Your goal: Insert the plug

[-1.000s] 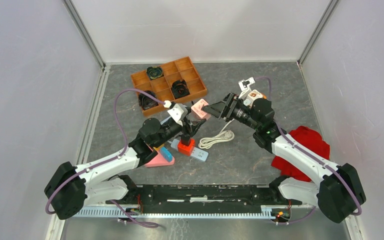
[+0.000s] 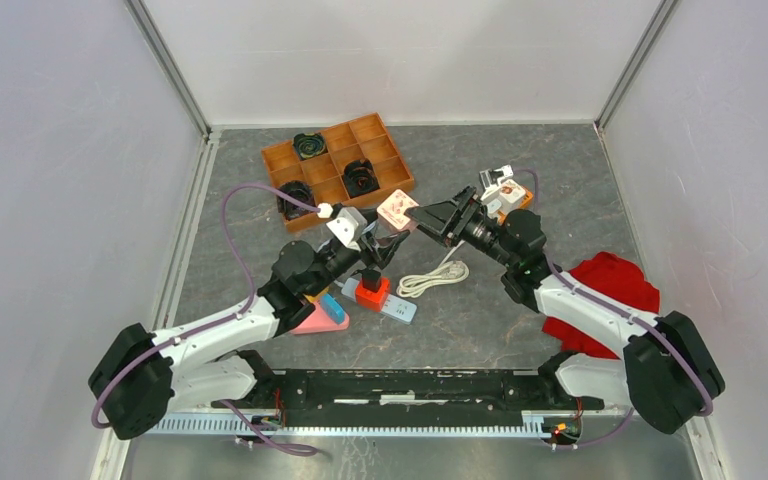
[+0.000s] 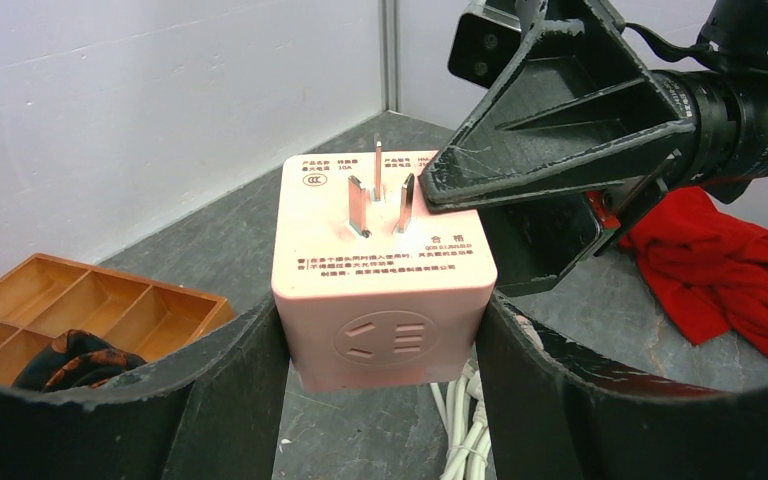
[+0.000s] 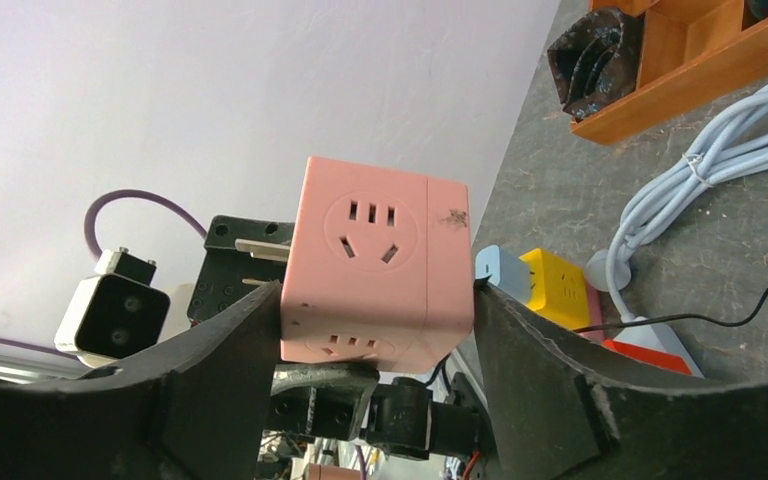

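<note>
A pink cube plug adapter (image 2: 397,209) is held in the air between the two arms. My left gripper is shut on it from below; its three pins (image 3: 380,200) point up and socket faces show on its sides. My right gripper is at the same adapter, one finger touching its top near the pins in the left wrist view, the adapter between its fingers in the right wrist view; how tightly they close on it I cannot tell. Below lie a grey power strip (image 2: 398,309) and a red block (image 2: 373,297).
A wooden compartment box (image 2: 390,165) with dark items is at the back left. A coiled white cable (image 2: 430,280) lies mid-table. A red cloth (image 2: 615,280) is at the right; yellow and blue blocks (image 4: 555,290) lie near the strip. Bare floor shows at front right.
Both grippers and the adapter have shifted slightly since about a second ago, the adapter a little to the left and up in the top view.
</note>
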